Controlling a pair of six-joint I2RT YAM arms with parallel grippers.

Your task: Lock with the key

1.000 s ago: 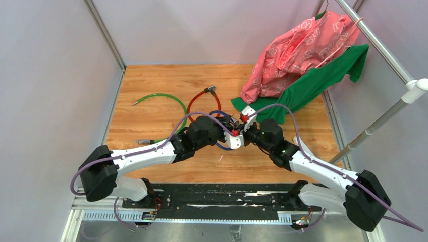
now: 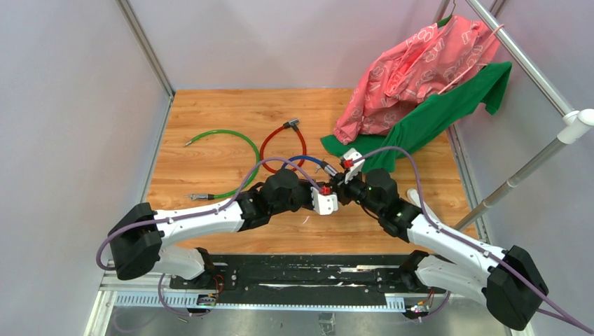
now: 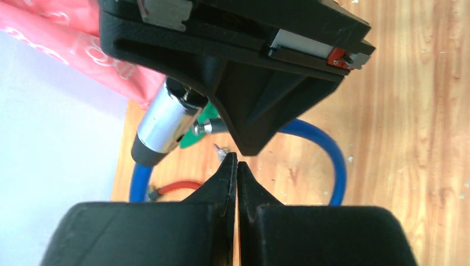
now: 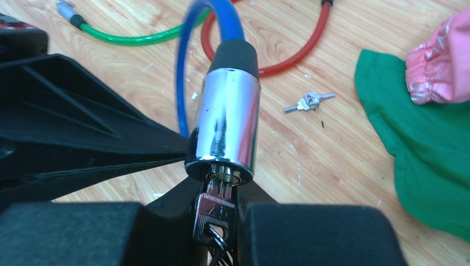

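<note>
The chrome lock cylinder [image 4: 224, 116] of the blue cable [image 4: 230, 19] is held up between the grippers, a key [image 4: 215, 216] in its bottom keyhole. In the right wrist view my right gripper has its fingers around the key; whether they grip it is unclear. My left gripper is shut with nothing visible between its tips, beside the right gripper's body and the lock [image 3: 166, 124]. The cable's other end [image 3: 213, 126] shows behind in the left wrist view.
A green cable [image 2: 245, 140] and red cable [image 2: 273, 133] lie on the wooden table [image 2: 210, 112]. Spare keys [image 4: 310, 102] lie near a green cloth [image 4: 421, 166] and pink fabric [image 2: 406, 77]. A metal pole [image 2: 518, 175] stands right.
My right gripper and arm have shifted slightly rightward and toward the front, with the blue cable's lock end now more visible between the two grippers. The left gripper has moved toward the front and down. My left gripper has closed beside the chrome lock cylinder without catching it between its fingers.
</note>
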